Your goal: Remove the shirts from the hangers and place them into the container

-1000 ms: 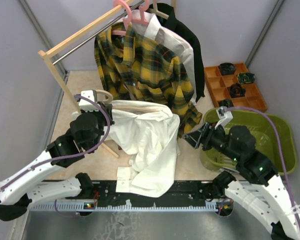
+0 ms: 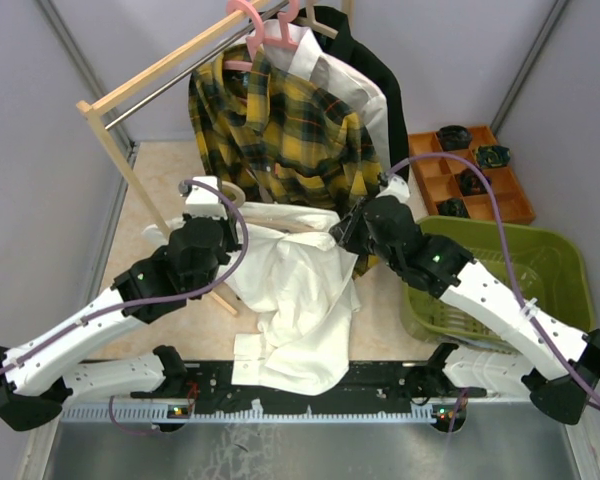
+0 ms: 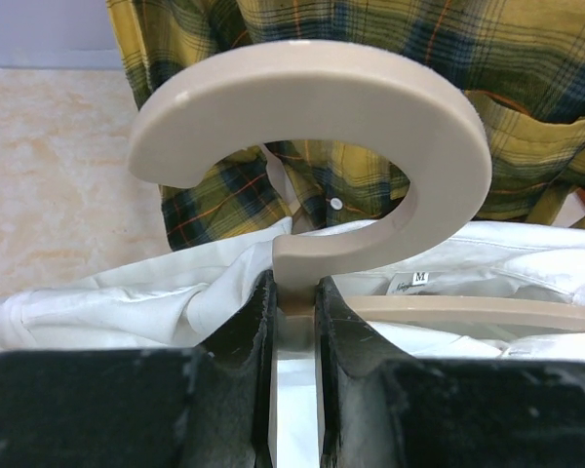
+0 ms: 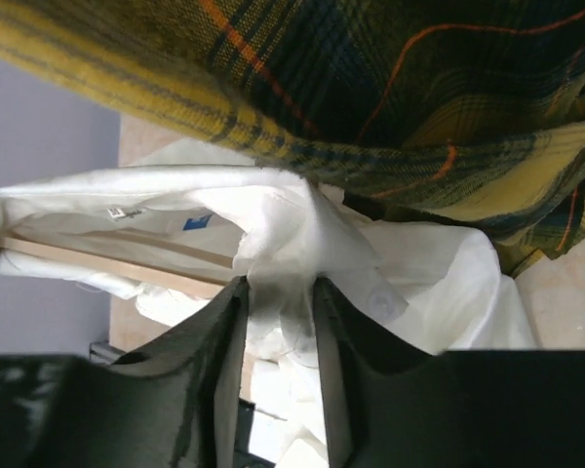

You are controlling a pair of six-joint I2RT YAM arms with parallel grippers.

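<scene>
The white shirt (image 2: 300,290) hangs on a beige hanger (image 3: 380,107) between my two arms, its lower part spread toward the front edge. My left gripper is shut on the neck of the hanger, just below its hook. At the other shoulder, my right gripper stands part open, with white cloth (image 4: 297,244) bunched between its fingers. The right wrist view shows the hanger's bar (image 4: 127,260) running inside the shirt toward this shoulder; its end is hidden by cloth.
A yellow-green plaid shirt (image 2: 280,120) hangs on the wooden rack (image 2: 170,62) close behind, with white and dark garments beside it. A green bin (image 2: 570,260) and a wooden divided box (image 2: 515,205) stand at the right.
My right gripper has come in from the right, from clear of the shirt to its shoulder. The left gripper has shifted slightly right with the hanger.
</scene>
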